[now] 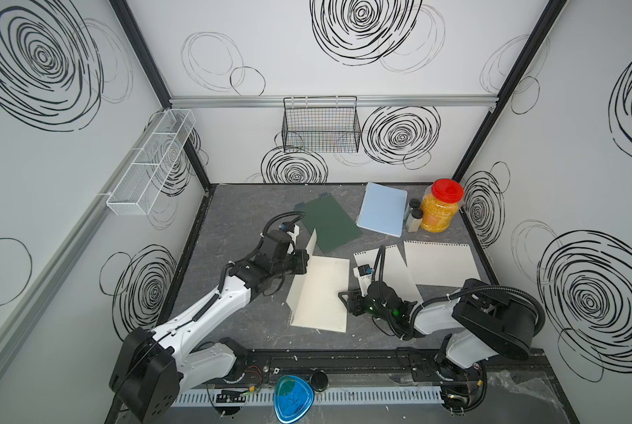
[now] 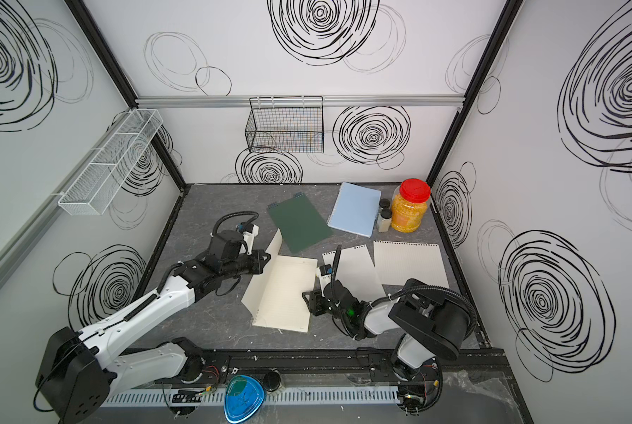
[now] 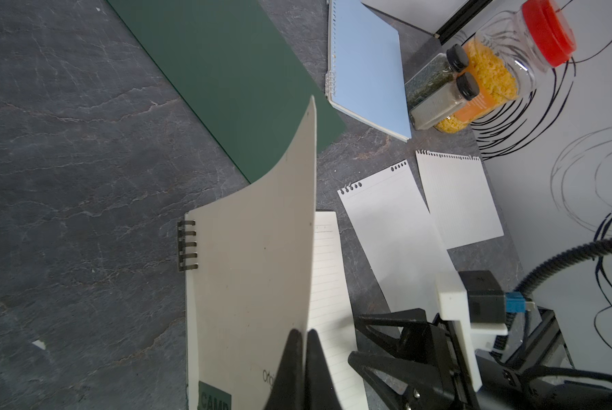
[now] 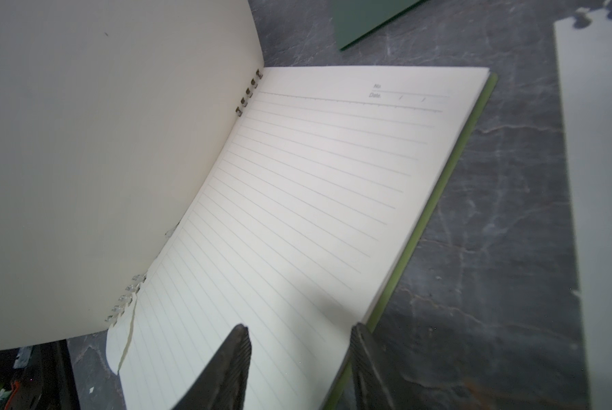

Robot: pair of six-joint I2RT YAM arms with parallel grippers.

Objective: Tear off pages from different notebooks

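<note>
An open spiral notebook [image 4: 306, 184] with lined cream pages and a green back edge lies on the table between the arms. Its beige front cover [image 3: 258, 273], marked with a green label, stands raised along the left side. My left gripper is shut on the cover's free edge, which runs down between its fingertips. At the notebook's right edge my right gripper is open: one finger [image 4: 227, 369] is over the lined page, the other near the outer edge. No page lies visibly pinched between them. Part of the spiral is hidden by the cover.
Behind lie a dark green notebook [image 1: 326, 222] and a light blue one [image 1: 381, 208]. Two loose sheets with punched edges, one [image 1: 439, 263] farther right, rest on the right. A red-lidded jar [image 1: 438, 208] and small shakers [image 1: 414, 220] stand at the back right. The table's left is clear.
</note>
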